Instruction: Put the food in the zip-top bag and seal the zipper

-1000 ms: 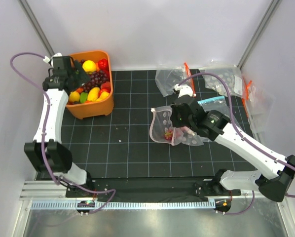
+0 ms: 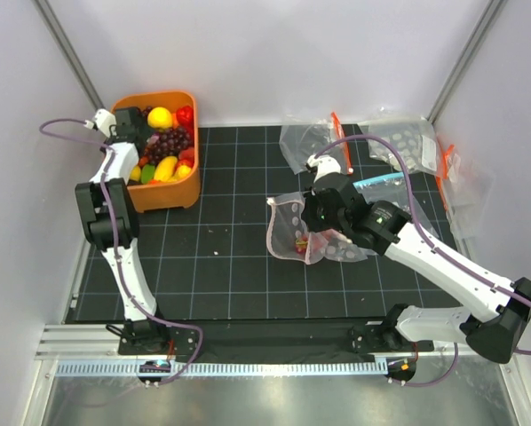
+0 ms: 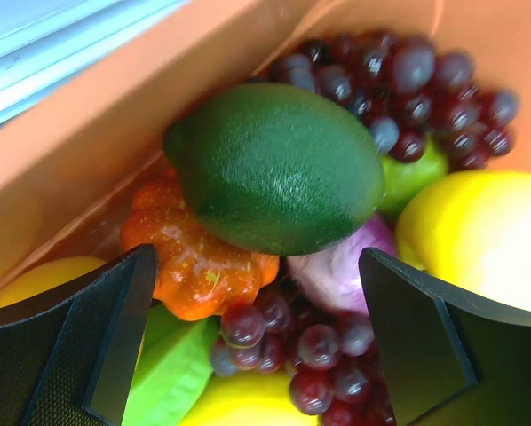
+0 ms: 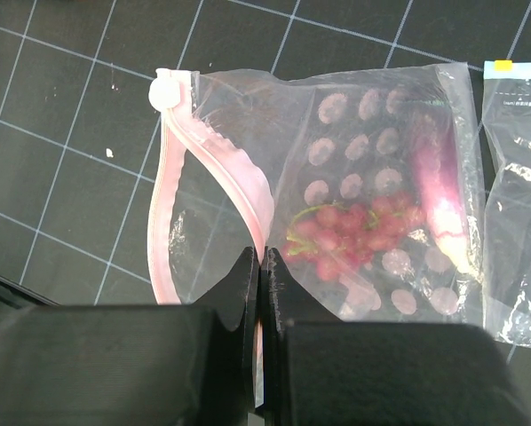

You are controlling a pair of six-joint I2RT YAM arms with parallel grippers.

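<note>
With its pink zipper mouth spread apart, a clear zip top bag point(image 4: 239, 115) lies on the dark mat. Red grapes point(image 4: 350, 235) and a purple eggplant-like piece point(image 4: 439, 191) are inside it. My right gripper is shut on the bag's pink edge. At the far left, my left gripper stands open inside the orange bin point(image 2: 196, 177). Between and just ahead of its fingers sits a dark green avocado-like fruit point(image 3: 279, 169), untouched, resting above an orange pumpkin point(image 3: 199, 257) and a purple piece point(image 3: 336, 266).
Dark grapes point(image 3: 408, 89) and a yellow fruit point(image 3: 487, 235) crowd the bin around the green one. Other bags, one with a blue zipper point(image 2: 385, 180), lie behind and right of the open bag. The mat between bin and bag is clear.
The left arm has drawn in over the bin, its gripper moving down, back and to the left, and the bin has shifted slightly left. My right gripper and the bag have moved slightly left.
</note>
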